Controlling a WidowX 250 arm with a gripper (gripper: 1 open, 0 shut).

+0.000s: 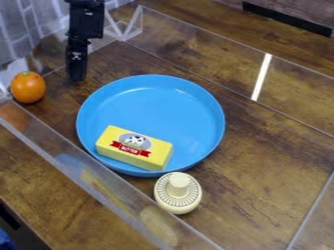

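A black gripper (77,64) points down at the upper left, open, its fingertips low over the wood behind an orange fruit (27,87). Nothing shows between its fingers. A blue plate (163,104) sits in the middle, with a yellow butter box (133,146) lying on its front part.
A cream round object with a knob (178,192) stands in front of the plate at the right. A transparent strip or edge runs diagonally along the front left. The wooden surface (268,137) to the right and behind the plate is clear.
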